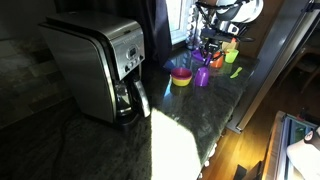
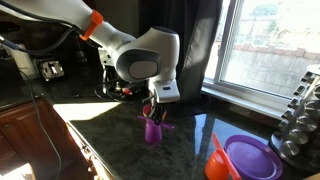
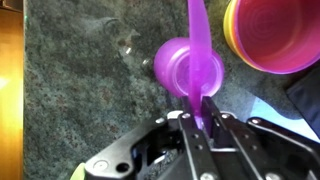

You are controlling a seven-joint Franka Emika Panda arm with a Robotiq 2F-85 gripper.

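A purple utensil (image 3: 199,45) runs lengthwise through the wrist view, its lower end between the fingers of my gripper. Whether the fingers press on it cannot be told. Beneath it on the dark counter is a purple cup (image 3: 172,66), seen from above with its opening partly covered by the utensil. In exterior view 2 the gripper (image 2: 155,110) points down right above the purple cup (image 2: 153,132). Exterior view 1 has the cup (image 1: 202,77) just under the arm's end; the utensil is too small to make out clearly there.
Nested red and yellow bowls (image 3: 272,30) stand close beside the cup. An orange cup (image 2: 217,166) and a purple plate (image 2: 252,157) lie toward the window side. A green utensil (image 1: 236,73) rests near the counter's edge. The coffee maker (image 1: 105,65) is farther off.
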